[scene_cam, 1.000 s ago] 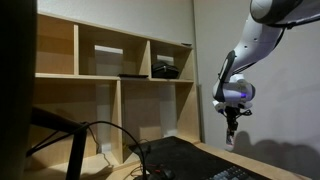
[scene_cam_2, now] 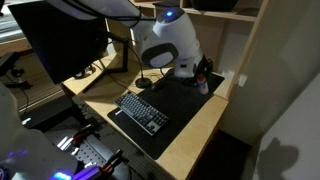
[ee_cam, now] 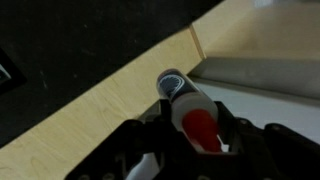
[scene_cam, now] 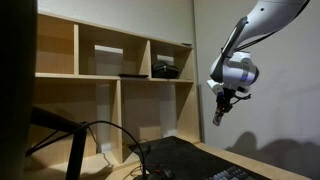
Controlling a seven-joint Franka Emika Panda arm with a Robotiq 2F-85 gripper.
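Observation:
A small bottle-like object with a pale, printed body (ee_cam: pixel 183 98) and a red end (ee_cam: pixel 201 129) is between the fingers of my gripper (scene_cam: pixel 225 97), which is shut on it. In the first exterior view the bottle (scene_cam: pixel 218 116) hangs with its pale end down, a little tilted, well above the desk. From the second exterior view, the bottle (scene_cam_2: pixel 203 87) appears near the far right part of the desk, with the arm behind it. The wrist view looks down past the bottle to the desk's wooden edge (ee_cam: pixel 100 112). The fingertips are dark and hard to make out.
A black mat (scene_cam_2: pixel 187 108) covers much of the desk, with a keyboard (scene_cam_2: pixel 142 112) on it. Wooden shelves (scene_cam: pixel 118 100) rise at the back, holding a black case (scene_cam: pixel 165 71). A dark monitor (scene_cam_2: pixel 65 40) is at the left.
My gripper has risen with the bottle from lower over the desk's right side, and is now a little further left in the first exterior view. The bottle tilts more now. The desk items are unmoved.

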